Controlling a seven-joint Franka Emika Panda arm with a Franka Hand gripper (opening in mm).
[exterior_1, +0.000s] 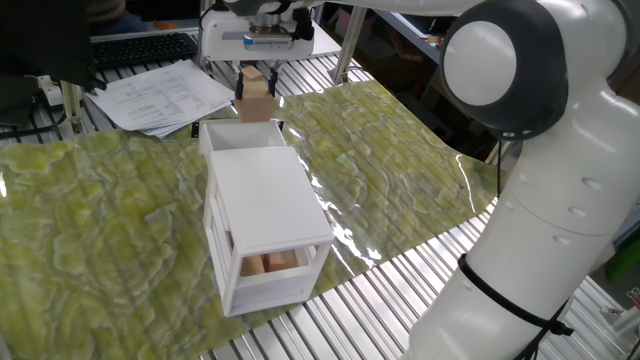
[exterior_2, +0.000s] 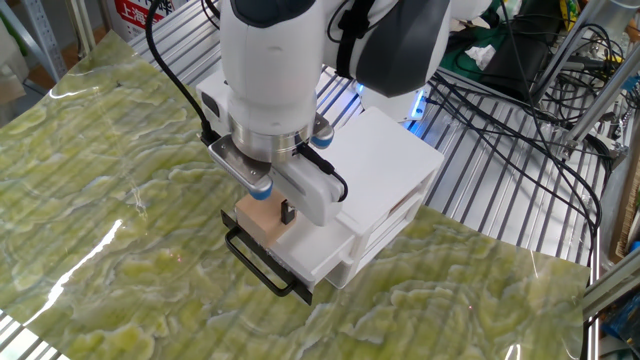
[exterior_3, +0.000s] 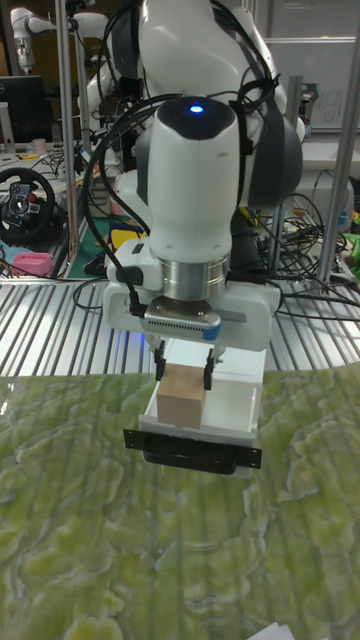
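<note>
A plain wooden block is between the fingers of my gripper, which appears shut on it. In exterior view 3 the block is at the left part of the pulled-out white drawer, close behind its dark front handle. From above, the block overlaps the drawer's front corner; I cannot tell whether it touches the drawer's floor or walls. One dark finger shows beside it there. The drawer belongs to a small white cabinet.
More wooden pieces lie inside the cabinet's lower part. Papers and a keyboard lie beyond the drawer. A green marbled sheet around the cabinet is mostly bare. Cables run behind the cabinet.
</note>
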